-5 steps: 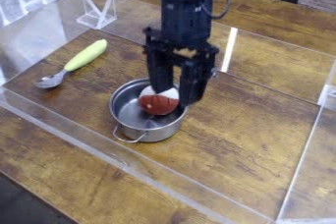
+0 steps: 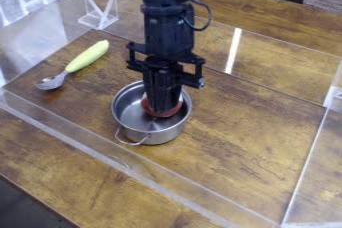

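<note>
A steel pot point(image 2: 134, 122) with a wire handle stands on the wooden table. A red object point(image 2: 160, 112), which showed a white part earlier, sits inside it, largely hidden by my black gripper point(image 2: 163, 100). The gripper points down into the pot from above, its fingertips at or just over the red object. The fingers look close together; whether anything is between them is hidden.
A spoon with a pale yellow-green handle point(image 2: 87, 55) lies at the left. A clear plastic stand point(image 2: 99, 12) is at the back left. Clear panels border the work area. The table to the right is bare.
The gripper has moved down and left into the pot, over the red and white object, which is now mostly covered.
</note>
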